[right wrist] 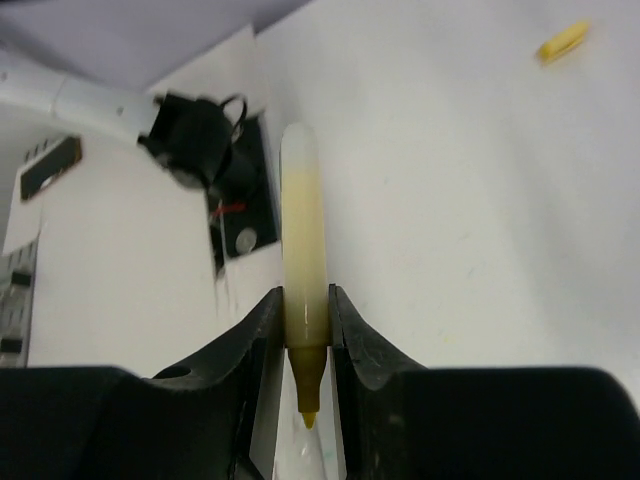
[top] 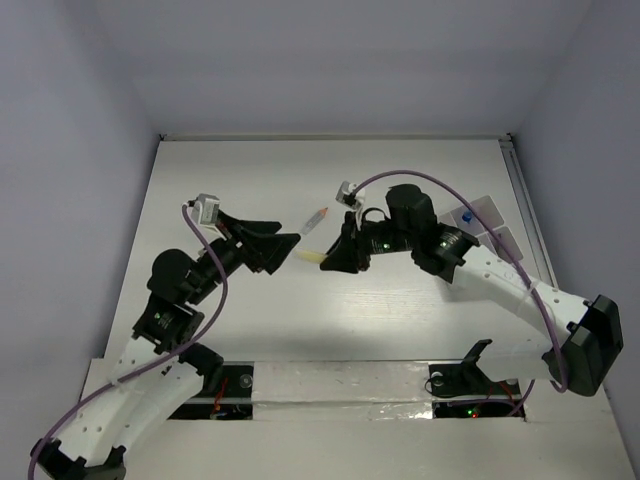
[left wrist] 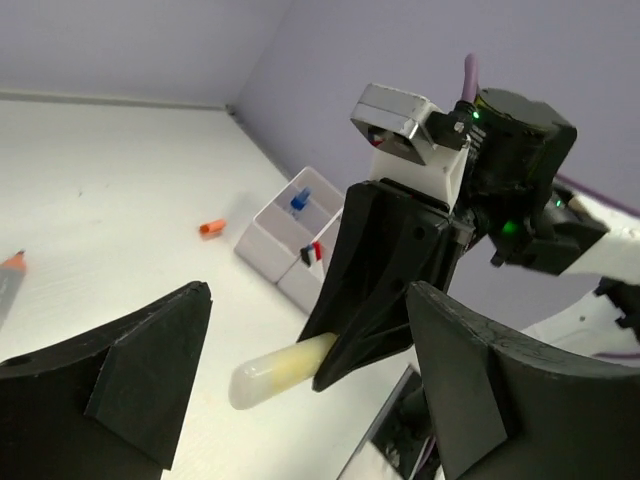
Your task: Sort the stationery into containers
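Observation:
A yellow pen-like item (top: pixel 311 256) (left wrist: pixel 283 372) is held in my right gripper (top: pixel 340 258), which is shut on it; its pale end points toward my left gripper (top: pixel 277 258), which stands open a little to the left, with that end showing between its fingers in the left wrist view. A clear pen with an orange tip (top: pixel 314 220) (left wrist: pixel 8 282) lies on the table behind the grippers. An orange piece (left wrist: pixel 211 228) lies beside the compartmented white container (top: pixel 474 210) (left wrist: pixel 262 246), which holds blue and red items.
The white table (top: pixel 220 170) is mostly clear at the left and back. A small yellow object (right wrist: pixel 562 41) shows blurred in the right wrist view. The container is partly hidden by the right arm in the top view.

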